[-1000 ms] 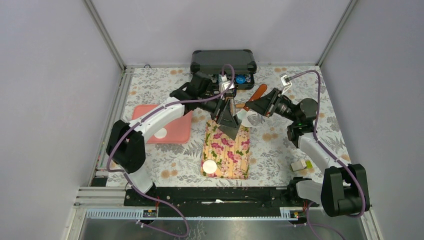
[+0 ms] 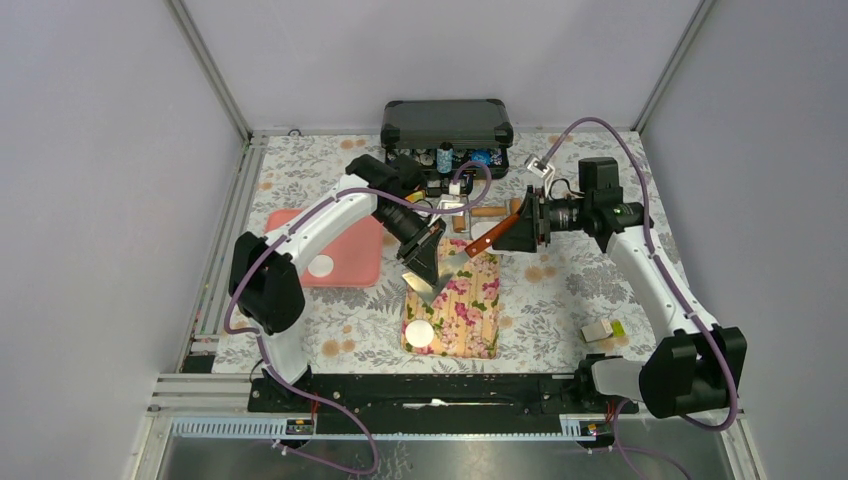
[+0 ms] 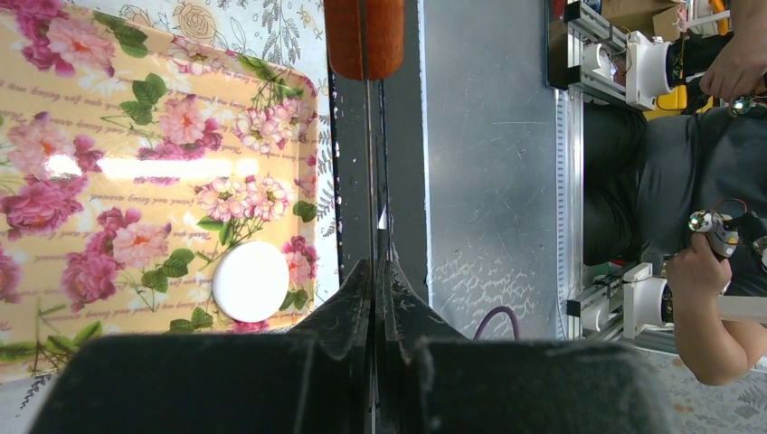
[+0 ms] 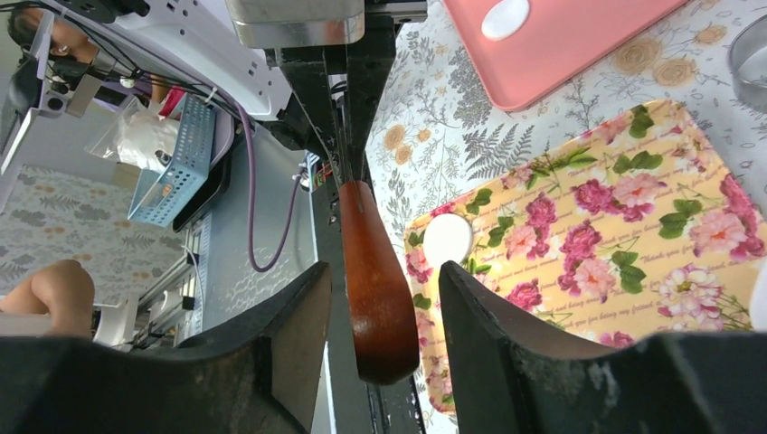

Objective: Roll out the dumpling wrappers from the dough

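Note:
A metal-bladed spatula with a brown wooden handle [image 2: 494, 234] hangs above the floral board [image 2: 480, 335]. My left gripper is shut on its thin blade [image 3: 369, 172], seen edge-on between the fingers. In the right wrist view, the handle [image 4: 380, 307] lies between the parted fingers of my right gripper, with a gap on either side; that gripper is open. A flat white dough disc [image 2: 420, 333] rests on the board's near left corner. Another white disc [image 2: 320, 265] sits on the pink tray [image 2: 355, 255] at left.
Behind the board, wooden-handled tools [image 2: 490, 211] lie near an open dark case [image 2: 446, 125]. A clear round ring or dish [image 4: 752, 63] shows at the right wrist view's edge. A small pale block [image 2: 597, 331] lies at right, with free table around it.
The spatula has swung, its blade moving left and toward the near side. My left gripper followed that way with it. My right gripper's fingers have spread around the handle.

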